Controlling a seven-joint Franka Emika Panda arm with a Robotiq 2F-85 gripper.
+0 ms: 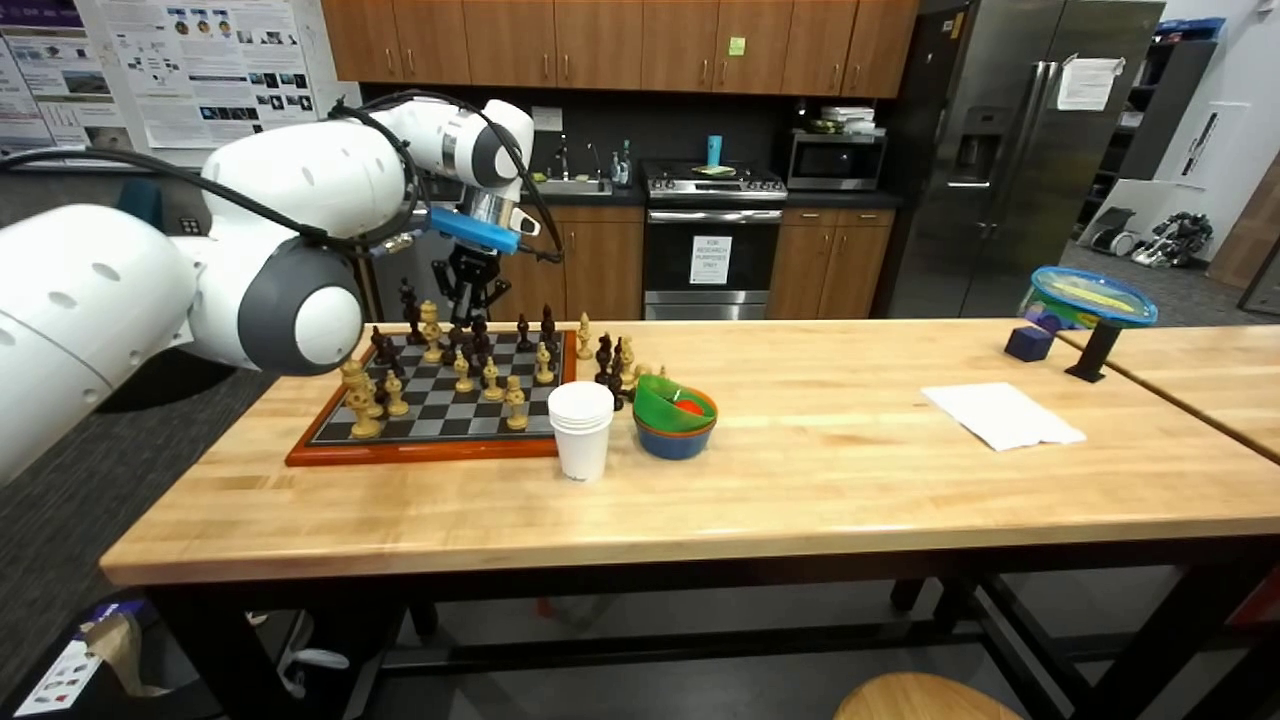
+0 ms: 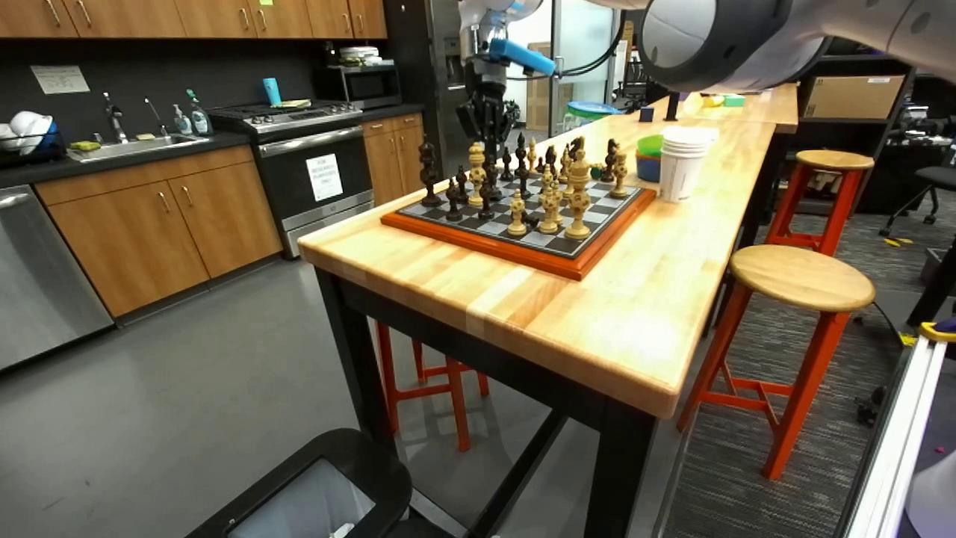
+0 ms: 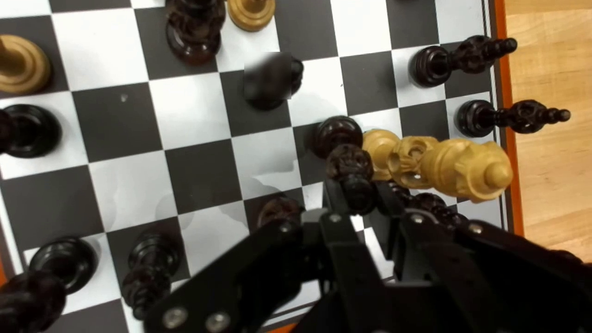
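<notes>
My gripper is shut on the top of a dark carved chess piece (image 3: 345, 155), seen in the wrist view. Its base appears over a dark square of the chessboard (image 3: 205, 172); I cannot tell whether it touches the board. Close beside it, on the right, rises a tall light chess piece (image 3: 438, 161), apart from the fingers as far as shows. Exterior view 2 has the gripper (image 2: 488, 134) pointing down among the pieces at the board's far side. In exterior view 1 the gripper (image 1: 465, 294) partly blends with the dark pieces.
Dark and light pieces crowd around the fingers, with another dark piece (image 3: 280, 211) just to the left. White stacked cups (image 1: 582, 432) and green and blue bowls (image 1: 674, 442) stand beside the board. Right of them, the tabletop is clear up to a white sheet (image 1: 1002, 415).
</notes>
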